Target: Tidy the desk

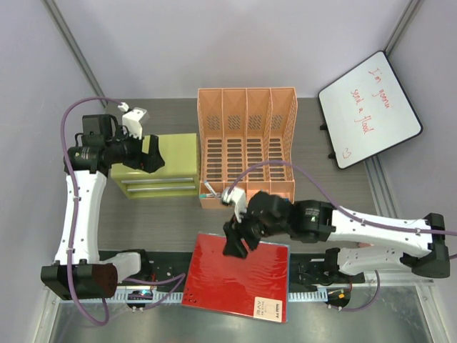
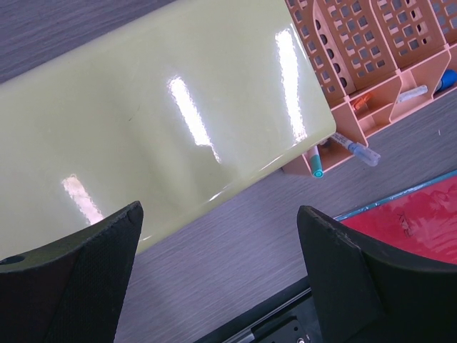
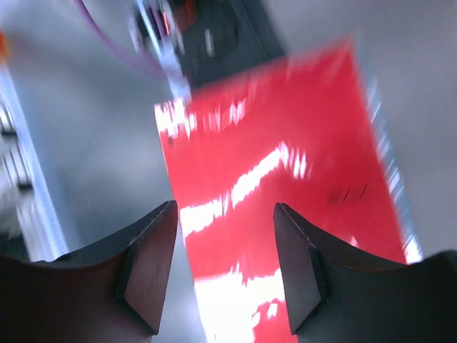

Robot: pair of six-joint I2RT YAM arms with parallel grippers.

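Observation:
My left gripper [image 1: 151,158] hangs open above a shiny green drawer box [image 1: 161,186], nothing between its fingers. My right gripper [image 1: 234,243], blurred, is over a red folder [image 1: 228,279] at the front edge, its fingers apart with nothing visible between them in the right wrist view. A pink organizer [image 1: 248,157] stands beside the green box. In its front compartments the left wrist view shows a blue-capped pen [image 2: 355,148], leaning out, a teal-capped marker [image 2: 315,161] and other small items.
A whiteboard [image 1: 369,107] with red writing stands at the back right. Bare desk [image 1: 164,221] lies in front of the green box. Purple cables run along both arms.

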